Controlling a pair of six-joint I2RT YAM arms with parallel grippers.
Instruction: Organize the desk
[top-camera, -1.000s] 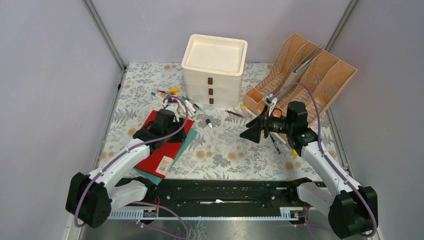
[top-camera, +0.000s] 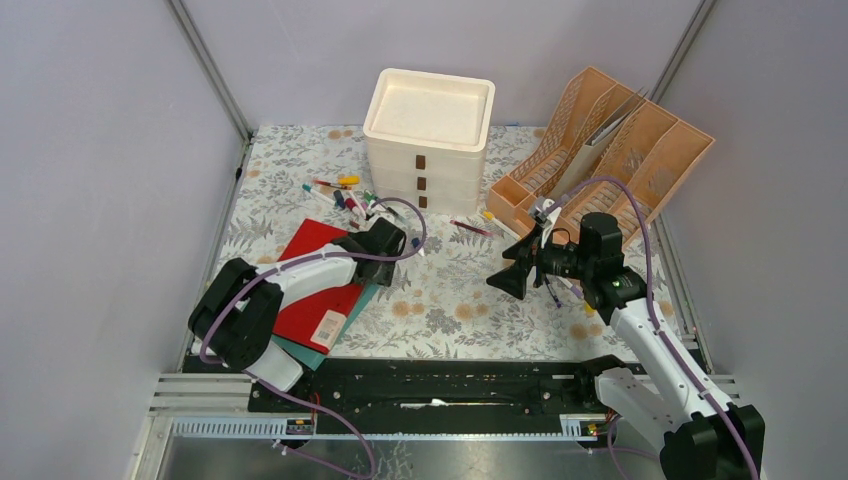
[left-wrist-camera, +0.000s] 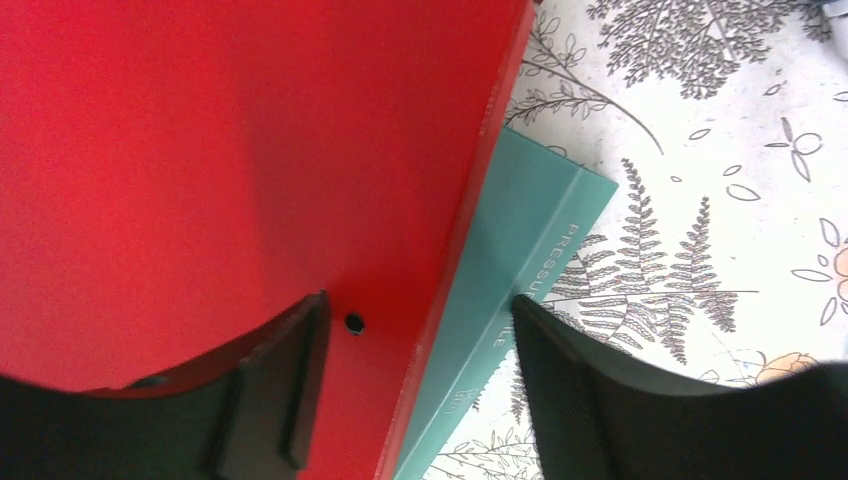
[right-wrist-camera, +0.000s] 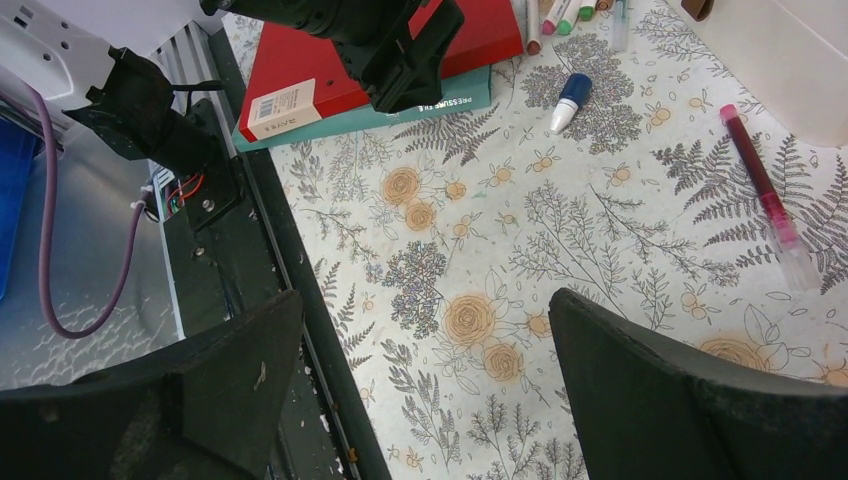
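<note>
A red binder (top-camera: 312, 300) lies at the left of the desk on top of a teal book (top-camera: 362, 308), whose right edge sticks out from under it. In the left wrist view my left gripper is part open over the right edges of both, one finger above the red binder (left-wrist-camera: 250, 150), the other beside the teal spine (left-wrist-camera: 525, 240). Nothing is visibly gripped; whether the fingers touch the books I cannot tell. My right gripper hangs open and empty over bare cloth at the right. Several pens and markers (top-camera: 350, 200) lie loose behind the binder.
A white drawer unit (top-camera: 430, 130) stands at the back centre. At the back right is a wooden desk rack (top-camera: 640, 150) with a folder (top-camera: 585, 155) in it. A dark red pen (right-wrist-camera: 757, 165) and a blue-capped marker (right-wrist-camera: 570, 102) lie loose. The front centre is clear.
My left arm has swung right and its gripper has moved from over the red binder to its right edge. My right gripper has shifted slightly right. The books look nearly unmoved.
</note>
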